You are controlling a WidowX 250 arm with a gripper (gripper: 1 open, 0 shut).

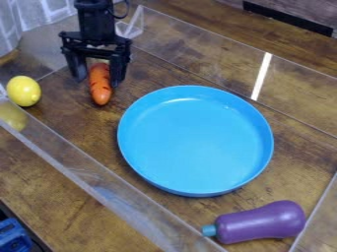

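Observation:
My black gripper (98,61) is low over the wooden surface at the upper left, open, with its fingers on either side of an orange carrot (101,89). The carrot lies with its tip toward the front, partly hidden at its back end by the gripper. Whether the fingers touch it I cannot tell.
A large blue plate (195,140) fills the middle right. A yellow lemon (23,91) sits at the left, and a purple eggplant (261,221) lies at the front right. Clear walls border the area. The wood behind the plate is clear.

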